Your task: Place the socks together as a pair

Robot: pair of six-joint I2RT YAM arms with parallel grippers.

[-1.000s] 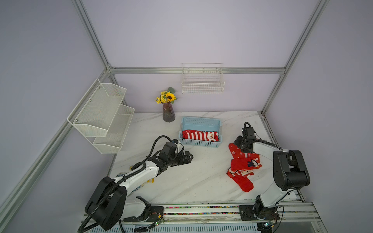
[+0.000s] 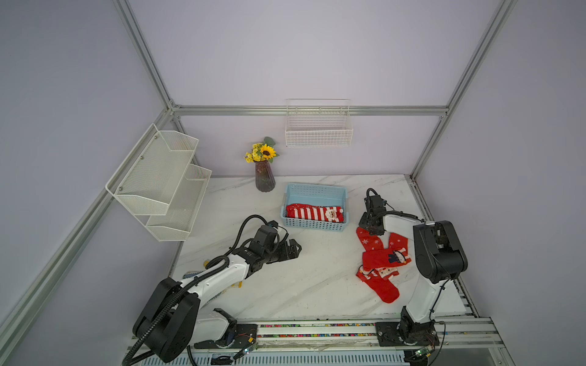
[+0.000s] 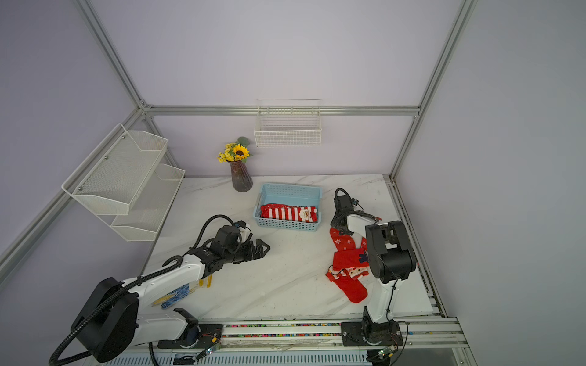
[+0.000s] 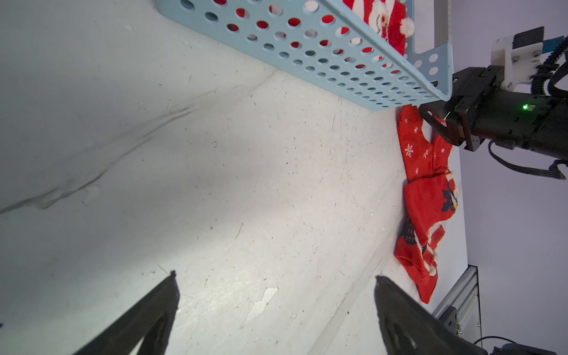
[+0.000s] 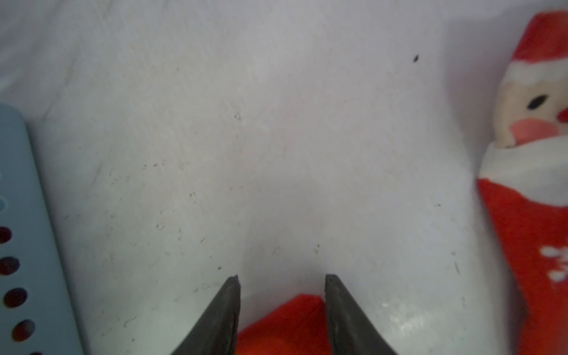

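Several red socks lie in an overlapping heap at the table's right. In the top left view, a snowflake sock (image 2: 371,241) points to the back, a second red sock (image 2: 398,241) lies to its right, and a sock with a dark figure (image 2: 375,260) crosses below them. Nearest the front is another red sock (image 2: 383,288). My right gripper is open over the far tip of the snowflake sock; in its wrist view a red sock end (image 5: 290,331) shows between the fingers, not gripped. My left gripper stands open over bare table, empty.
A blue basket (image 2: 314,225) at the back middle contains red-and-white striped socks (image 2: 311,211). Left of it stands a flower vase (image 2: 264,177). In the right wrist view a Santa sock (image 5: 532,171) lies at the right. The table's middle is clear.
My right gripper has moved left over the snowflake sock's far end, and that end has shifted slightly left. The left arm has barely moved.
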